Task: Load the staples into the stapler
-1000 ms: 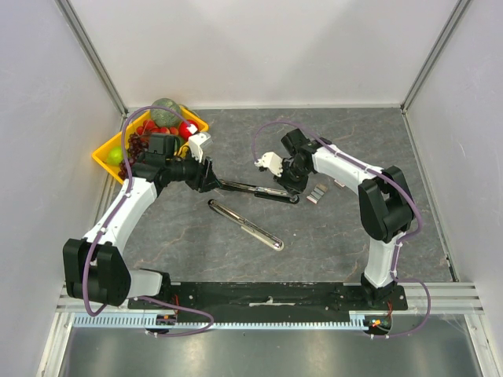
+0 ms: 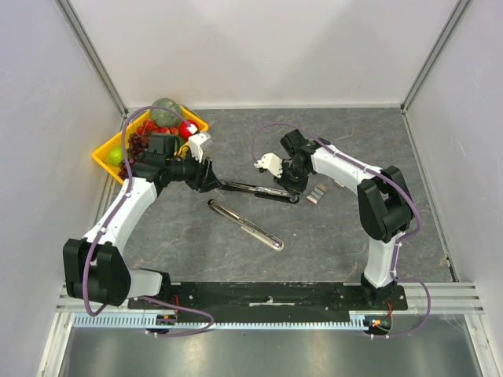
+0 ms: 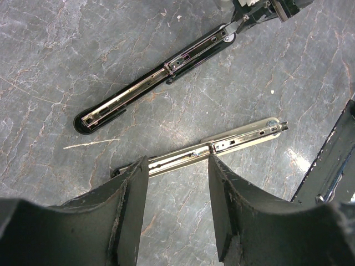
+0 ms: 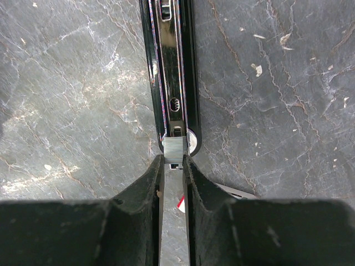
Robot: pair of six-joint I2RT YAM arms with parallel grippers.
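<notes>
The black stapler (image 3: 150, 83) lies opened out flat on the grey table, its metal channel facing up. In the right wrist view, a short grey strip of staples (image 4: 175, 146) sits between the fingertips of my right gripper, which is shut on it. The strip is over the end of the black stapler's channel (image 4: 173, 83); whether it rests inside cannot be told. A second, pale stapler (image 3: 244, 137) also lies opened out, nearer the front. My left gripper is open above the table, nothing held between its fingers.
More staple strips (image 2: 317, 193) lie right of the right gripper. At the back left stands a yellow basket (image 2: 101, 155) of fruit and vegetables, beside the left arm. The table's front middle and right side (image 2: 354, 243) are clear.
Both arms and both staplers look nearly the same across the top views. Any shift of the right gripper is too slight to make out.
</notes>
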